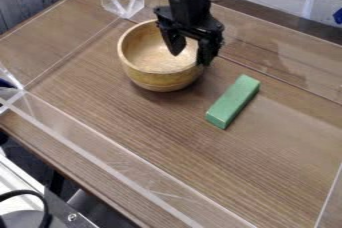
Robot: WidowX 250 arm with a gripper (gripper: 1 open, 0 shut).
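A round wooden bowl [150,69] sits upper middle on the wooden table. My black gripper [190,44] is over the bowl's back right part, its fingers apart and pointing down, with nothing visible held between them. Whether the fingertips touch the bowl cannot be told. A green block [234,101] lies to the right and in front of the bowl.
A small clear holder [123,2] stands at the back left. Black cables [27,197] lie at the lower left corner. The front and right of the table [201,172] are largely clear.
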